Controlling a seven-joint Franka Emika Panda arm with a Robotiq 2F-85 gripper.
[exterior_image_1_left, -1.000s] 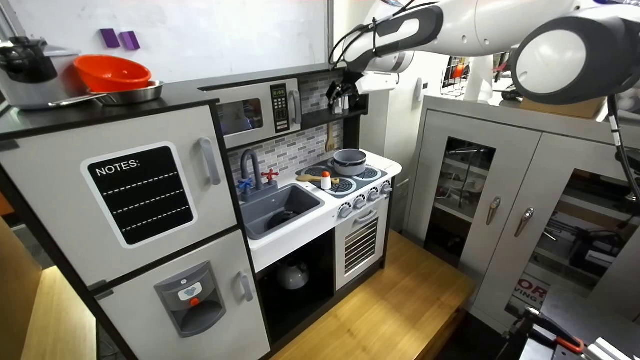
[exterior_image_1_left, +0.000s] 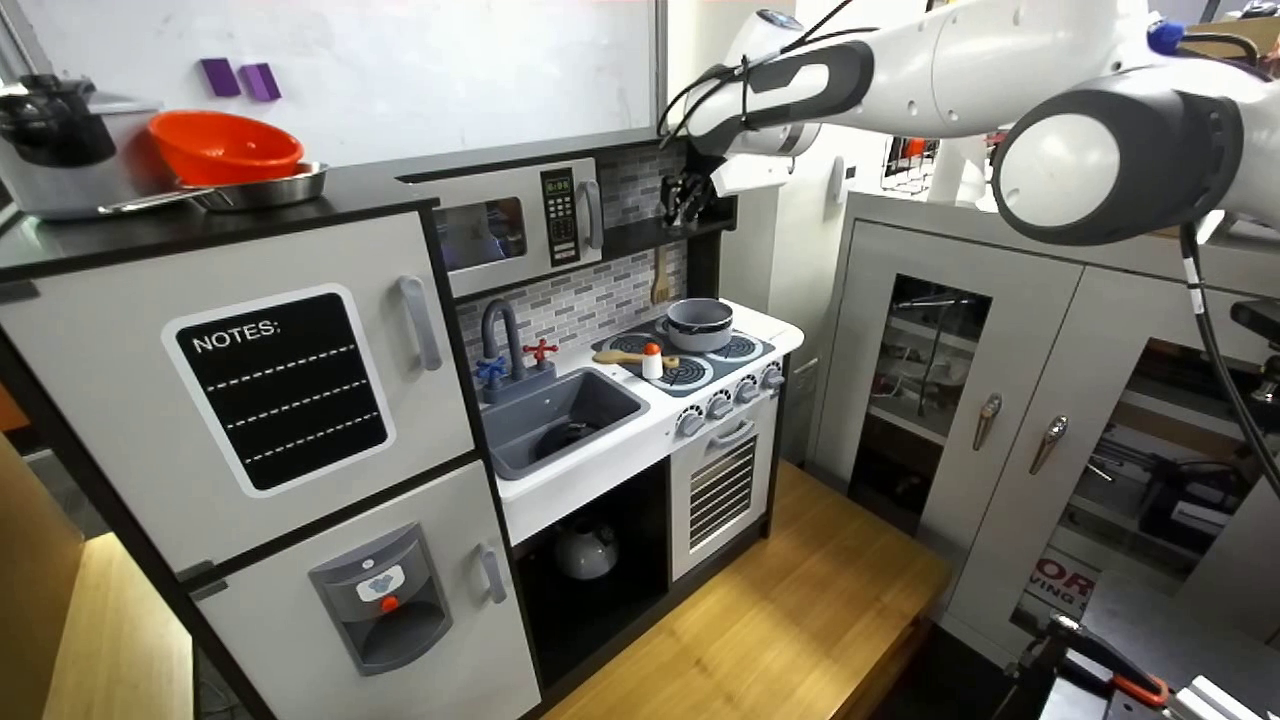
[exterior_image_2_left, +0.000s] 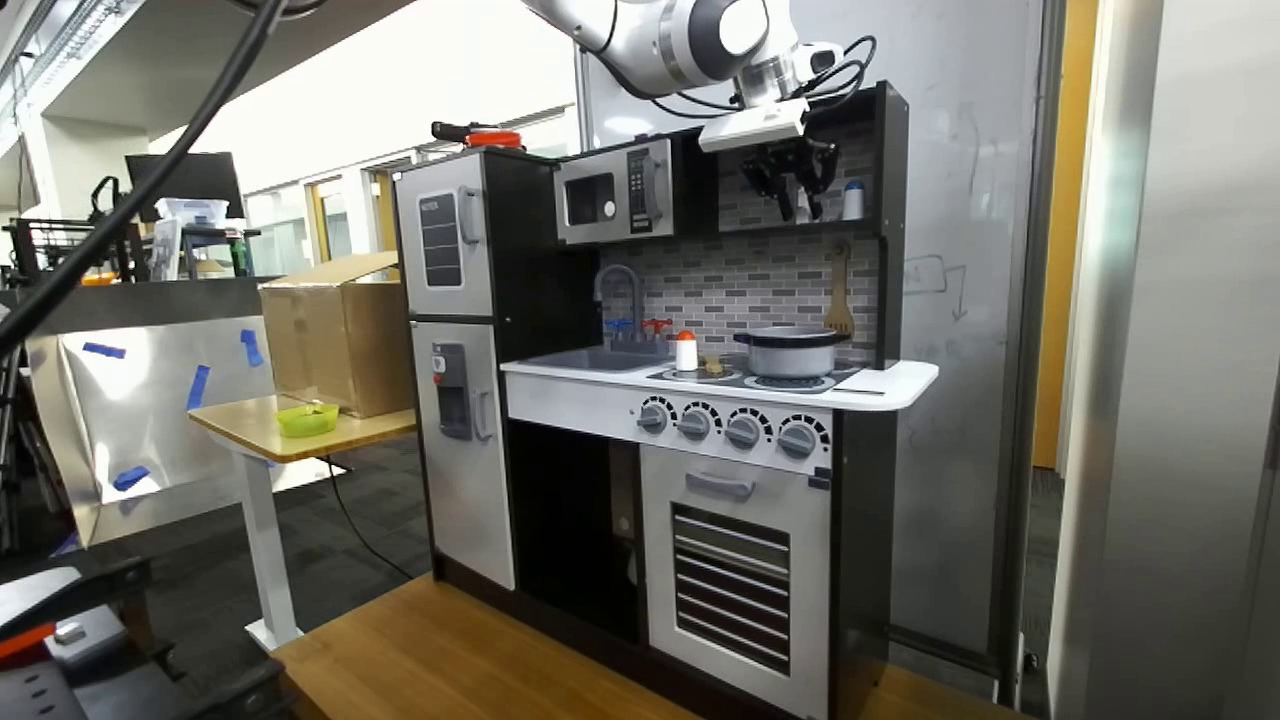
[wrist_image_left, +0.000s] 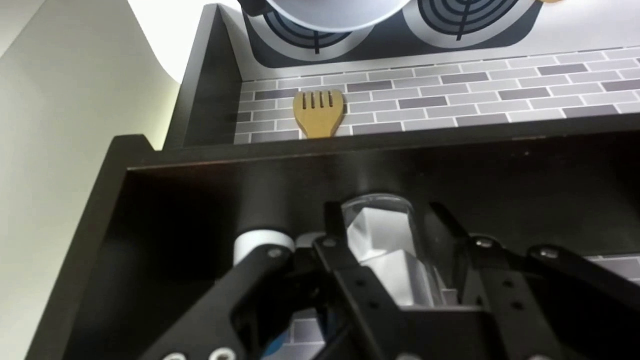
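Observation:
My gripper (exterior_image_2_left: 797, 192) points down at the shelf above the stove, its black fingers (wrist_image_left: 351, 273) shut on a clear container (wrist_image_left: 384, 240) with white angular pieces inside. In the wrist view the container sits between the two fingers, its lower end close to the dark shelf (wrist_image_left: 492, 198); whether it touches the shelf is hard to tell. Beside it stands a white shaker with a blue top (exterior_image_2_left: 853, 200), partly hidden by the gripper in the wrist view. From exterior view 1, the gripper (exterior_image_1_left: 686, 204) covers the container.
Below the shelf, a grey pot (exterior_image_2_left: 792, 352) stands on the stove, near a white shaker with a red top (exterior_image_2_left: 686, 350). A wooden spatula (wrist_image_left: 319, 112) hangs on the tiled wall. The shelf's side panel (exterior_image_2_left: 890, 180) and the microwave (exterior_image_2_left: 615, 192) flank the gripper.
The gripper has come down toward the shelf, and its fingers now cover the small items that showed beneath it in exterior view 1. The arm's elbow has shifted as well.

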